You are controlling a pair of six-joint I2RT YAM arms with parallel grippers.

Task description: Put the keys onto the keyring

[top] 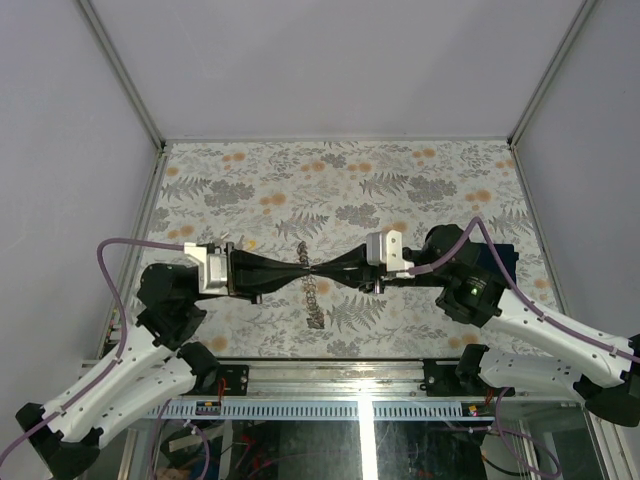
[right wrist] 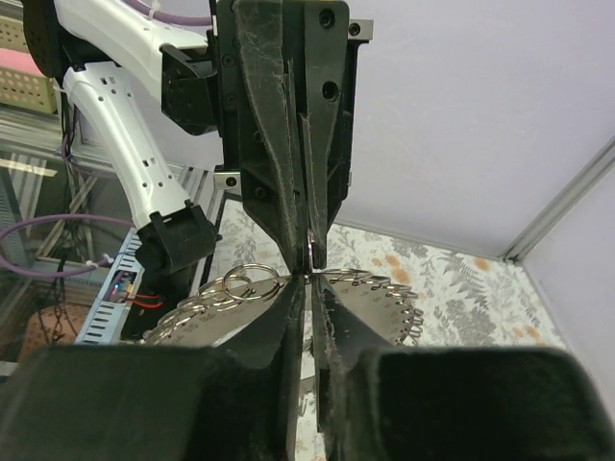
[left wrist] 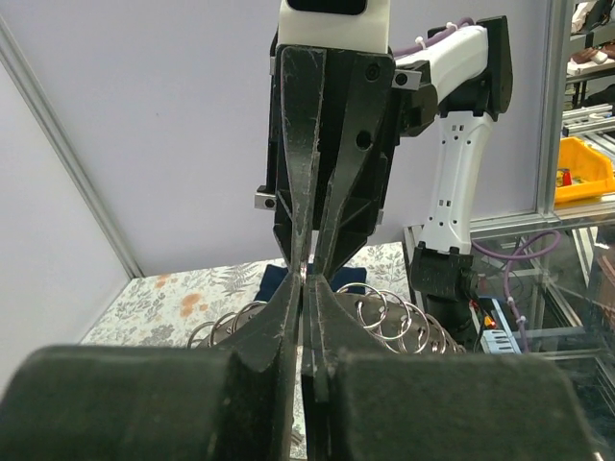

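Observation:
The keyring is a coiled band [top: 311, 295] with metal loops, hanging below and across the point where both grippers meet tip to tip. In the left wrist view its loops [left wrist: 389, 317] spread out on both sides of the fingertips. My left gripper [top: 300, 270] is shut; a small metal glint shows at its tips, but what it is cannot be made out. My right gripper [top: 314, 270] faces it, its fingers close together with a narrow gap; whether it grips anything is unclear. Small yellow and metallic pieces, perhaps keys [top: 250, 243], lie on the cloth behind the left arm.
A dark blue item [top: 505, 262] lies at the right edge, partly behind the right arm. Patterned cloth [top: 340, 175] covers the table, with its far half clear. A metal rail [top: 310, 372] runs along the front edge.

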